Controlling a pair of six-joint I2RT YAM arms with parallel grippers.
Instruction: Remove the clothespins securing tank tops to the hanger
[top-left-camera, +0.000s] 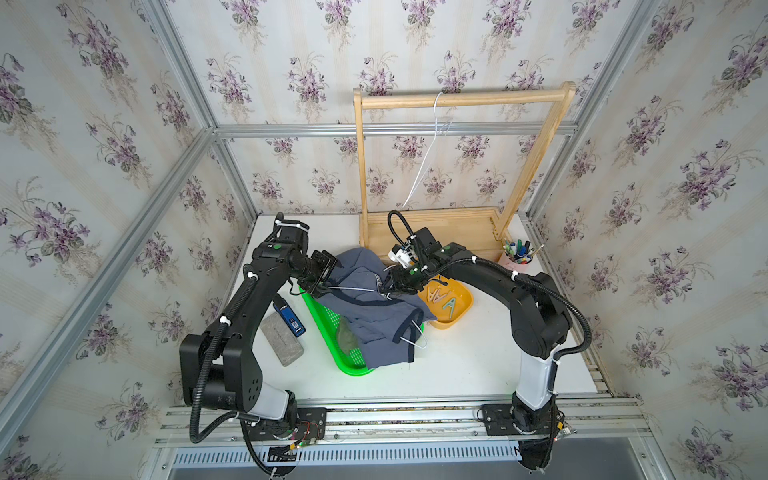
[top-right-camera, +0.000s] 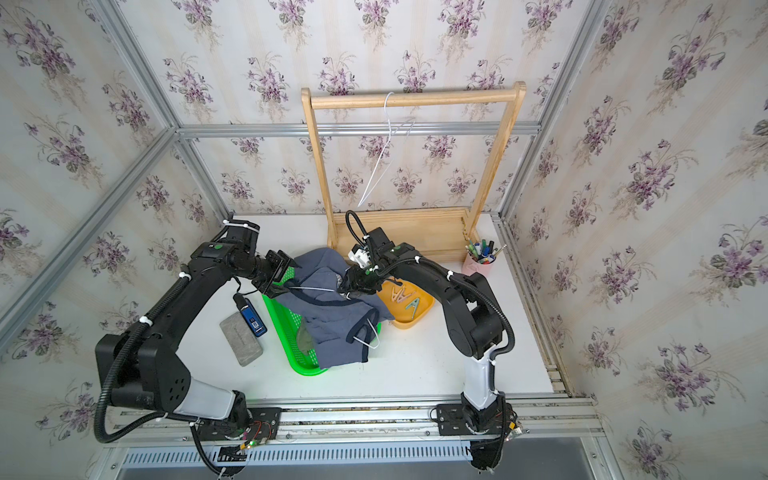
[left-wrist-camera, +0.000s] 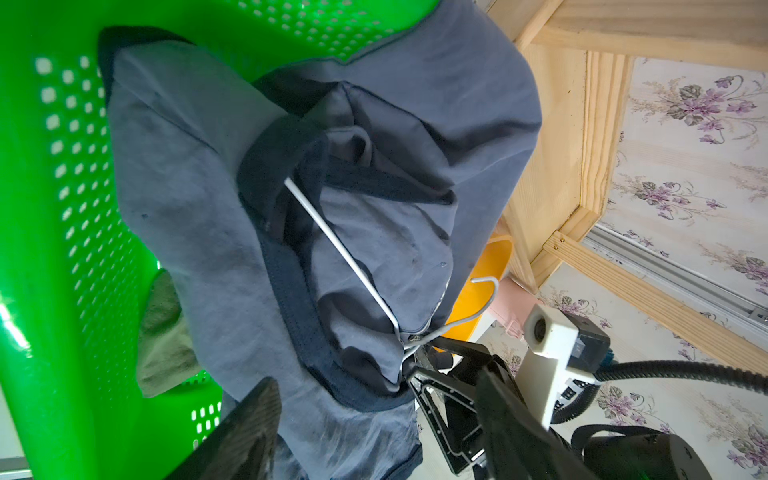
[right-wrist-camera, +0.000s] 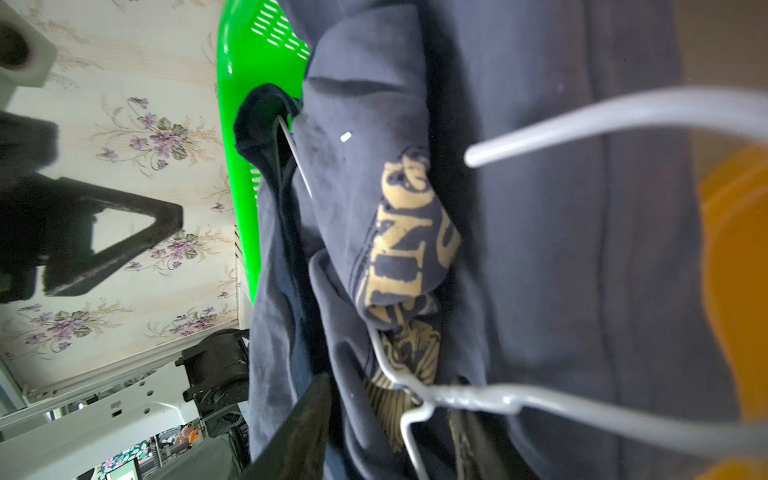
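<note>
Dark grey-blue tank tops lie bunched in a green basket, with a white wire hanger threaded among them. My left gripper hovers above the cloth at the basket's left, its fingers apart, nothing seen between them. My right gripper is open low over the hanger's twisted neck and printed fabric, the wire passing between or just beyond its fingers. Whether any clothespin is on the cloth, I cannot tell. Loose clothespins lie in a yellow bowl.
A wooden rack with an empty white hanger stands behind. A pen cup is at the back right, a blue device and grey block at the left. The front right table is clear.
</note>
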